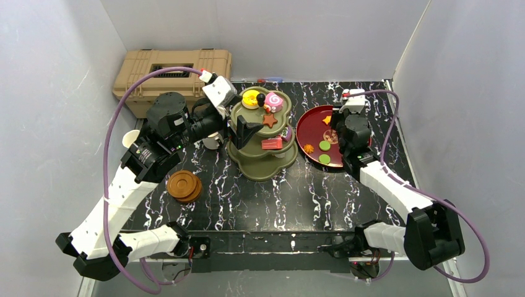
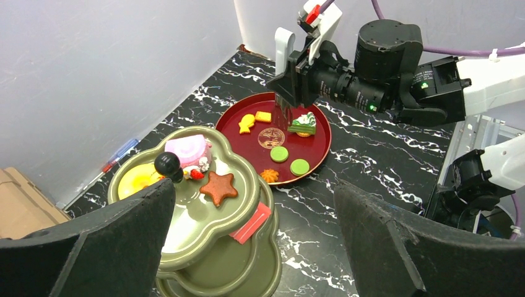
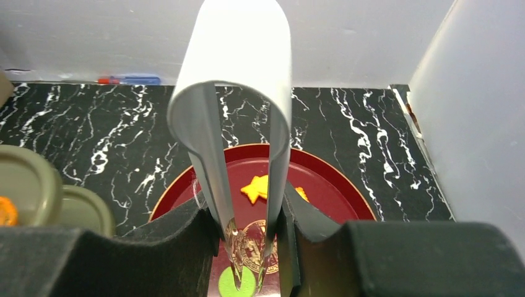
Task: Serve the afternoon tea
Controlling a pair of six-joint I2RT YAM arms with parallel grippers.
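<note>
My right gripper is shut on white tongs (image 3: 232, 55), whose shiny metal tips (image 2: 282, 115) point down over the red plate (image 1: 301, 136). The tips look slightly apart, with nothing visible between them. On the plate lie a yellow fish (image 2: 246, 122), a small yellow block (image 2: 263, 116), green discs (image 2: 279, 153), an orange flower shape (image 2: 270, 176) and a green-and-white piece (image 2: 302, 124). The green tiered stand (image 1: 260, 168) carries a yellow ring (image 1: 251, 99), a pink roll (image 1: 273, 101), a brown star (image 1: 269, 120) and a red piece (image 1: 272, 143). My left gripper (image 1: 251, 127) is open and empty beside the stand.
A tan case (image 1: 170, 62) sits at the back left. Brown coasters (image 1: 184, 185) and a white cup (image 1: 212, 142) are left of the stand. A pen (image 1: 270, 80) lies by the back wall. The front middle of the marble table (image 1: 297, 207) is clear.
</note>
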